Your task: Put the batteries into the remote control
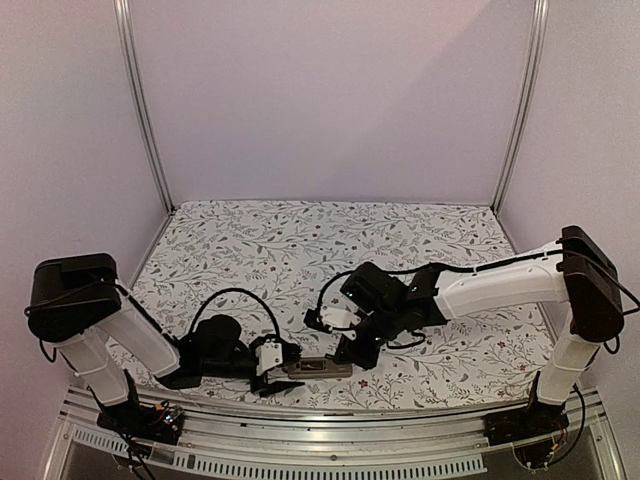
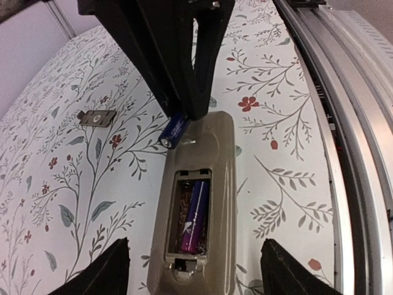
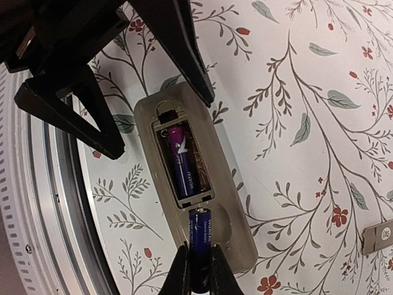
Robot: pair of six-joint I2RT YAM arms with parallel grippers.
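The beige remote (image 2: pixel 224 178) lies back-up on the table with its battery bay exposed. One purple-and-navy battery (image 2: pixel 195 215) rests in the bay, and the slot beside it is empty. My right gripper is shut on a second navy battery (image 3: pixel 200 226), holding it above the remote's solid end, just outside the bay. Around the opposite end, my left gripper stands open; a finger (image 3: pixel 107 132) shows on each side of the remote, with no grip on it visible. In the top view, the arms partly cover the remote (image 1: pixel 325 369).
A small beige piece (image 2: pixel 97 118), apparently the battery cover, lies on the patterned table away from the remote. The metal rail (image 1: pixel 300 425) runs close along the table's front edge. Behind the arms the table (image 1: pixel 330 235) is bare.
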